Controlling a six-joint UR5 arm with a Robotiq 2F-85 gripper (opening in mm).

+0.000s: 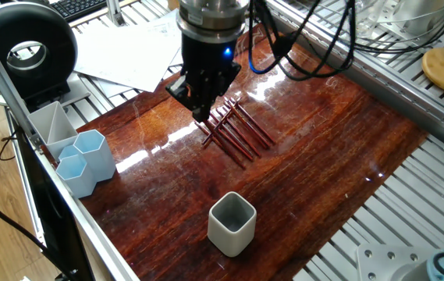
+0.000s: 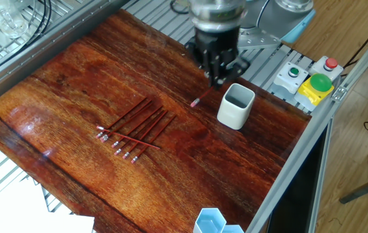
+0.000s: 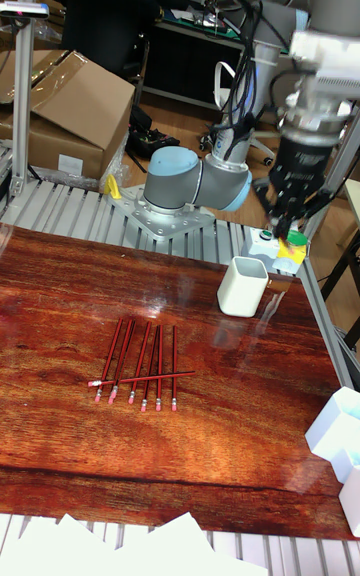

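Observation:
Several dark red pencils [image 2: 146,129] with pink erasers lie close together on the table, one of them crossing the others. A white square cup [image 2: 236,109] stands upright and apart from them; its inside looks empty in the first exterior view. My gripper [image 2: 217,83] is above the table, shut on a single pencil [image 2: 203,97] that is held across its fingertips, eraser end sticking out. In the second exterior view, that pencil shows just left of the cup. From the first view, my gripper overlaps the lying pencils, and the held one cannot be made out clearly.
Pale blue hexagonal holders [image 1: 89,160] stand at one table edge, with white papers [image 1: 132,58] near another. Metal frame rails border the table. Bare wood surrounds the cup [image 1: 232,225] on several sides.

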